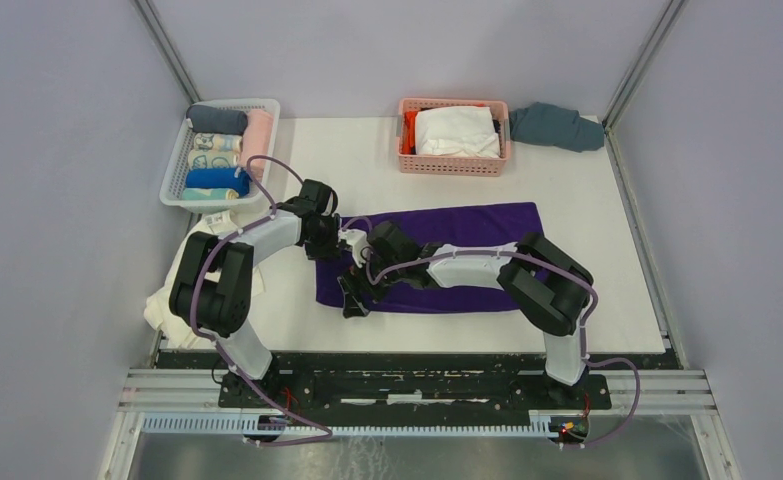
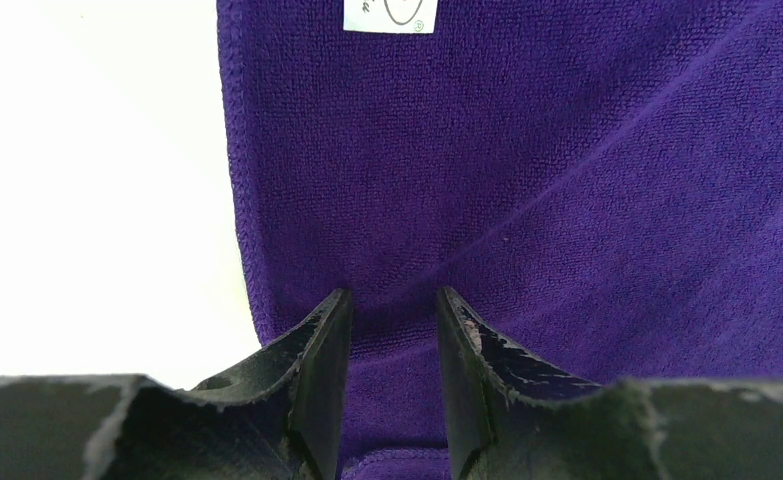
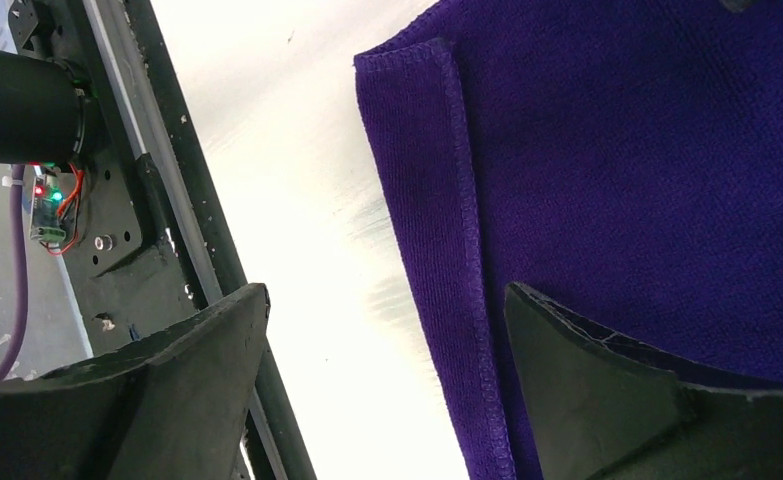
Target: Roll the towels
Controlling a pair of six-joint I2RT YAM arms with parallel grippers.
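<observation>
A purple towel (image 1: 477,225) lies spread across the table's middle, both arms over its left part. In the left wrist view my left gripper is part open just above the towel (image 2: 527,130), beside its hemmed edge, with nothing visible held. My right gripper stands open over the towel's near edge, where a narrow folded strip shows beside bare table; a corner of the towel (image 3: 627,180) is turned over there.
A white basket (image 1: 175,160) of rolled towels is at back left, white cloths (image 1: 177,290) below it. A pink basket (image 1: 452,167) with cloths and a grey-green folded towel (image 1: 557,125) are at the back. The front strip of table is clear.
</observation>
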